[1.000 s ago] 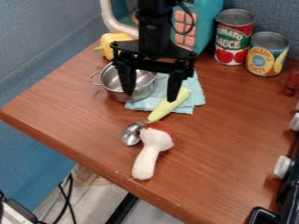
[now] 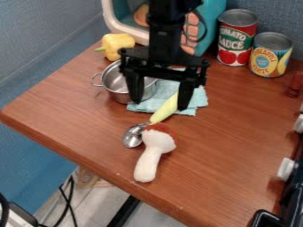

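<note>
My black gripper (image 2: 162, 92) hangs at the upper middle, open, its two fingers spread over a steel pot (image 2: 113, 82) and a light blue cloth (image 2: 192, 101). A pale yellow-green handled spoon or scoop (image 2: 166, 109) lies on the cloth, its steel head (image 2: 134, 136) toward the front. A white mushroom toy (image 2: 151, 159) with a red top lies in front. Whether anything sits low between the fingers is hard to tell.
A tomato sauce can (image 2: 236, 40) and a yellow-labelled can (image 2: 270, 56) stand at back right. A teal toy (image 2: 205, 19) and yellow object (image 2: 115, 46) are behind. The wooden table (image 2: 77, 120) is clear at left.
My gripper has shifted slightly down and to the right over the last second, staying above the pot and cloth. The objects on the table look unchanged.
</note>
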